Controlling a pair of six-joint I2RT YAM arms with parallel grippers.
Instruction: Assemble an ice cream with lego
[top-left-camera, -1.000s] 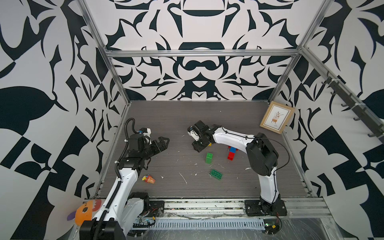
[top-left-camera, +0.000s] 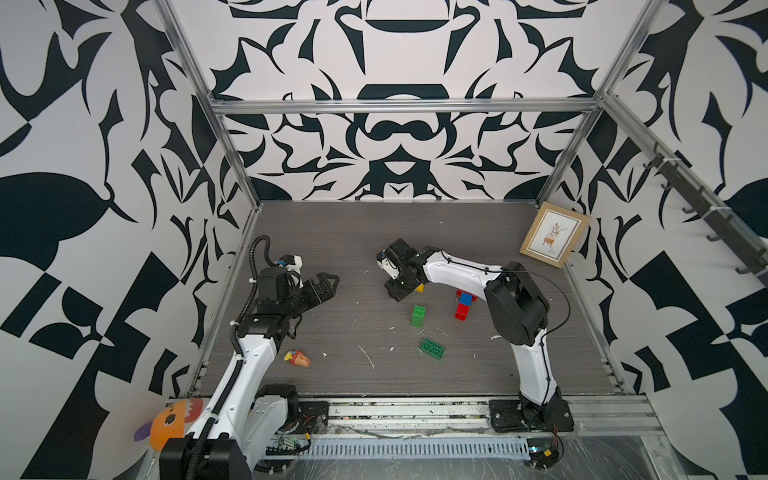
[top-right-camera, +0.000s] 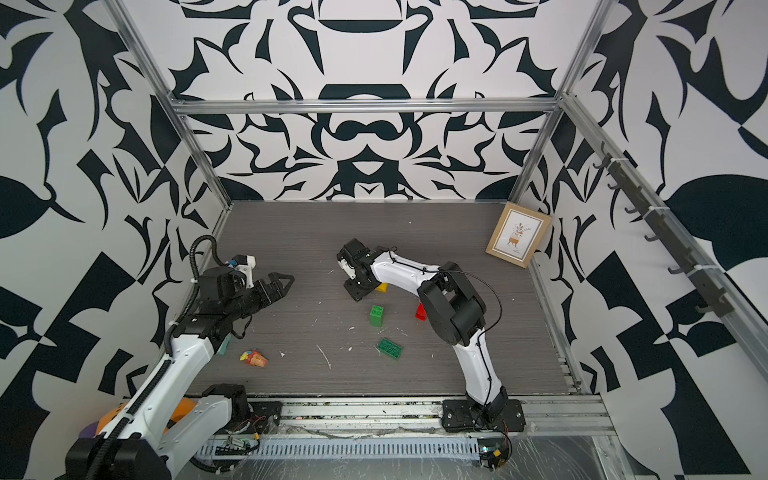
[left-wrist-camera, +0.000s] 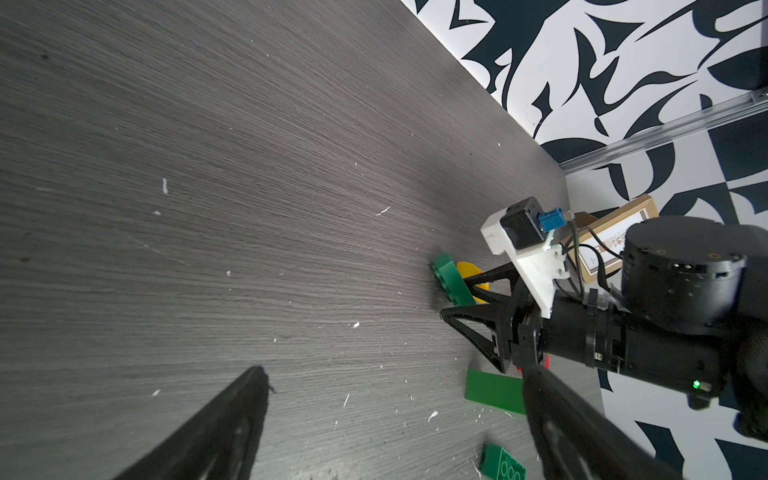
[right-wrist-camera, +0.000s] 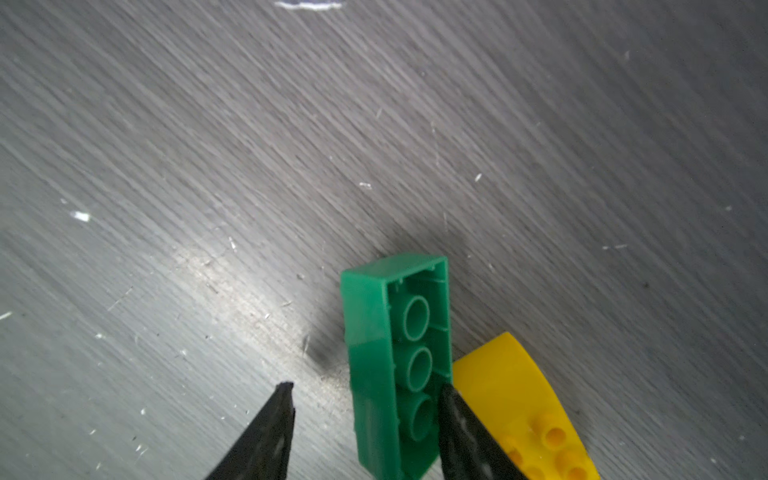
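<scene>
In the right wrist view a green brick (right-wrist-camera: 371, 360) stands on its side, its hollow underside with round tubes facing right. A yellow curved piece (right-wrist-camera: 512, 400) lies against that hollow side. My right gripper is open, with the green brick's near end between its two fingers; the right finger (right-wrist-camera: 460, 432) overlaps the brick's edge, and contact cannot be made out. My left gripper (top-left-camera: 332, 285) hangs open and empty over the left side of the table. Another green brick (top-left-camera: 418, 316), a long green brick (top-left-camera: 432, 349) and a red brick (top-left-camera: 461, 312) beside a blue brick (top-left-camera: 465, 298) lie nearby.
A small ice-cream-like figure (top-left-camera: 297, 358) lies near the front left, close to the left arm. A framed picture (top-left-camera: 553, 233) leans at the right back. The back of the table and the stretch between the two grippers are clear.
My right gripper shifted slightly, staying near the yellow piece. The right elbow has moved slightly left. The left arm has stayed still.
</scene>
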